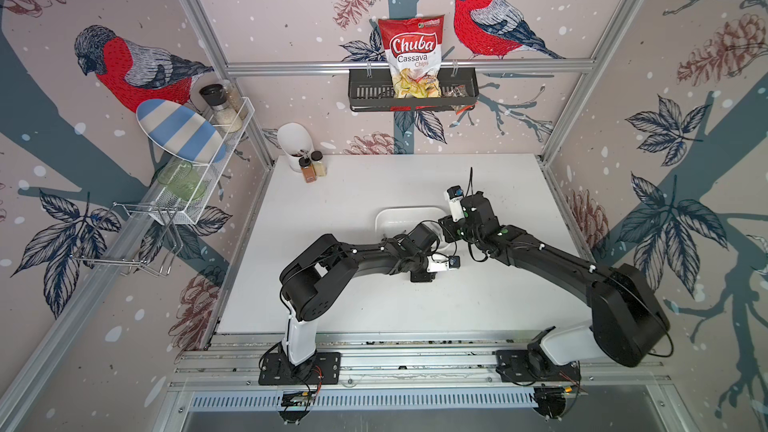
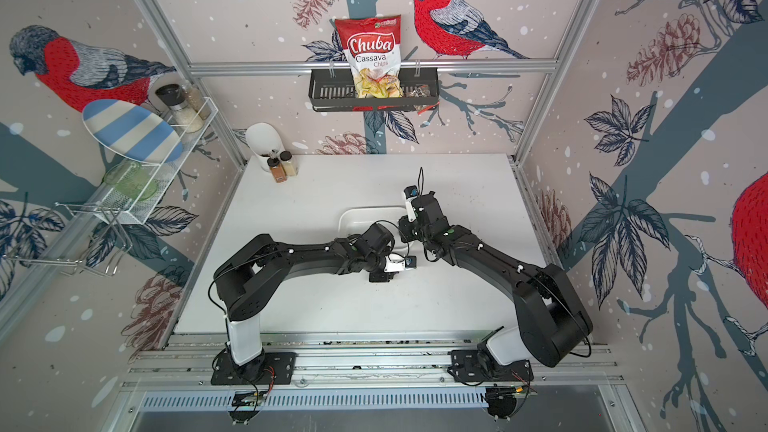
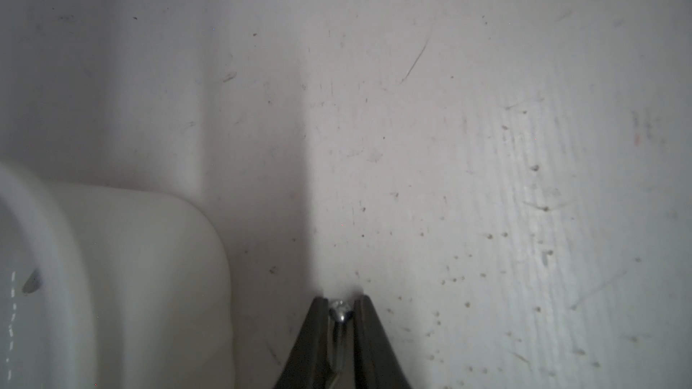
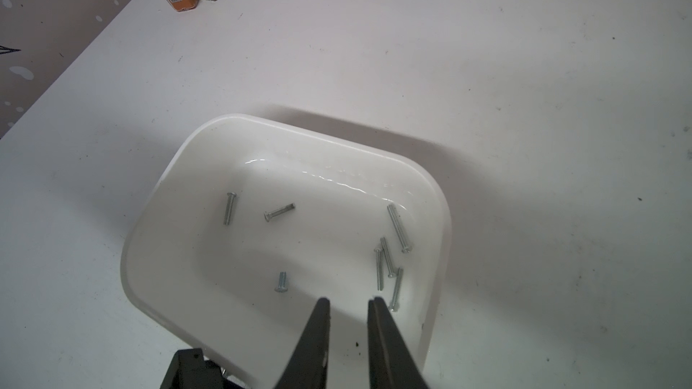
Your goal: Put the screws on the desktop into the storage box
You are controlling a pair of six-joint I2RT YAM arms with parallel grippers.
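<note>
A white storage box (image 4: 187, 237) holds several screws (image 4: 398, 228) lying loose on its floor, seen in the right wrist view. In the left wrist view the box's outside wall (image 3: 158, 273) is at the left, and my left gripper is low at the desktop just beside it, with a screw (image 3: 338, 338) between its fingertips; whether it grips the screw firmly is hard to tell. My right gripper hangs over the box with its fingers apart and nothing between them. In both top views the arms hide much of the box.
Two spice bottles (image 1: 309, 170) and a white oval item (image 1: 295, 136) stand at the back left of the desktop (image 1: 304, 208). A black hanging shelf (image 1: 368, 96) with chips is on the back wall. The back and right of the desktop are otherwise clear.
</note>
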